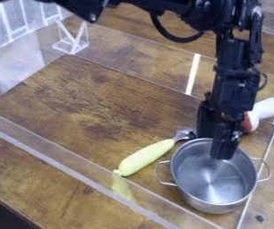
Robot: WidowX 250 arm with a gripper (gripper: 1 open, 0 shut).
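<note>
My black gripper (226,134) hangs just over the back of a silver pot (214,183) with two handles at the lower right; its fingertips are dark and partly overlap the pot's interior. A pale yellow corn-like object (146,157) lies left of the pot, with a metal utensil (183,135) by its upper end. A white and red object (262,114) is partly hidden behind my gripper on the right. Whether anything is between the fingers is hard to see.
The wooden surface (80,107) is otherwise clear across the middle and left. Transparent edges run along the left, front and right. A white rack (70,36) stands at the upper left.
</note>
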